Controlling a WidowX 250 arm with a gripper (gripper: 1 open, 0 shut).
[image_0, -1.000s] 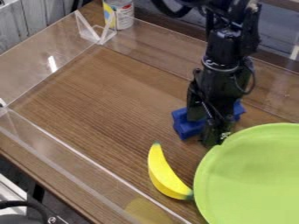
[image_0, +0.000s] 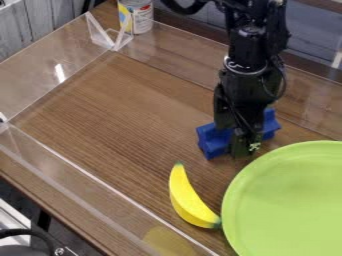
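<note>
My black gripper (image_0: 238, 135) hangs low over a blue object (image_0: 214, 142), probably a block or sponge, on the wooden table, its open fingers reaching down around it. The contact points are partly hidden by the dark fingers. A yellow banana (image_0: 190, 200) lies in front of it, toward the bottom middle, and a large green plate (image_0: 287, 205) fills the lower right.
A white can (image_0: 134, 15) stands at the back left beside clear plastic edging. The left and middle of the wooden table (image_0: 107, 110) are otherwise clear. A transparent barrier runs along the left edge, and a wall stands behind.
The gripper has shifted very slightly over the blue object; the banana and plate have stayed in place.
</note>
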